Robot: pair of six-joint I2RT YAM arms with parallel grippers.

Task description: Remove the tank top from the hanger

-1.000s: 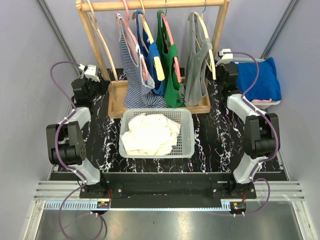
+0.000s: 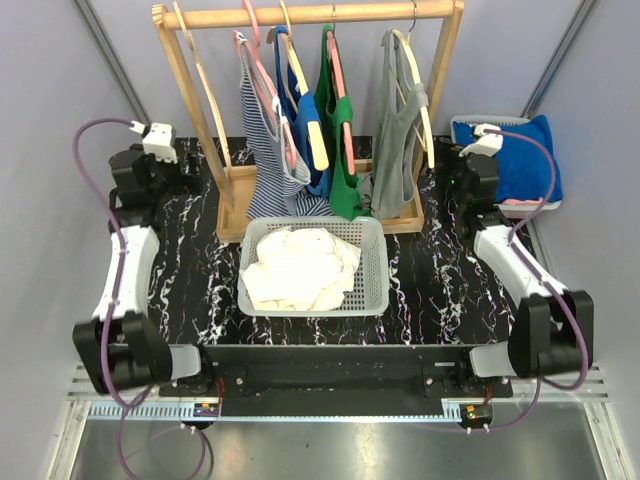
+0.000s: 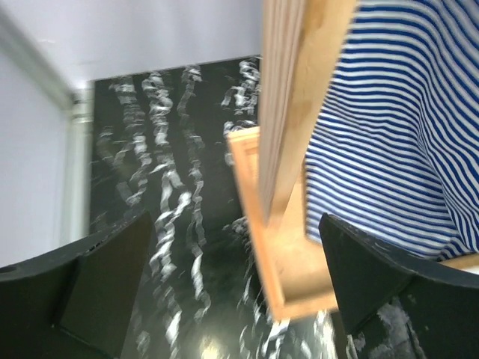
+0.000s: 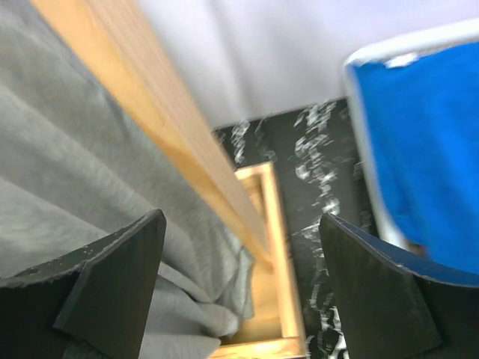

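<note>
Several tank tops hang on the wooden rack (image 2: 300, 17): a striped one (image 2: 262, 140), a blue one (image 2: 310, 100), a green one (image 2: 347, 190) and a grey one (image 2: 398, 125). To the left of the rack, my left gripper (image 2: 190, 175) stands open and empty; in its wrist view the striped top (image 3: 382, 134) is off to the right, behind a post. My right gripper (image 2: 455, 160) is open, right of the rack, with nothing held; the grey top (image 4: 97, 172) fills the left of its wrist view. An empty wooden hanger (image 2: 203, 80) hangs at the rack's left end.
A grey perforated basket (image 2: 375, 270) with cream cloth (image 2: 302, 268) in it stands in front of the rack. At the back right a white bin (image 2: 520, 210) holds blue cloth (image 2: 525, 165). Dark marbled table lies clear on both sides.
Both arms have drawn outward, the left one leftward and the right one rightward, away from the rack. The rack has shifted slightly toward the front since about a second ago.
</note>
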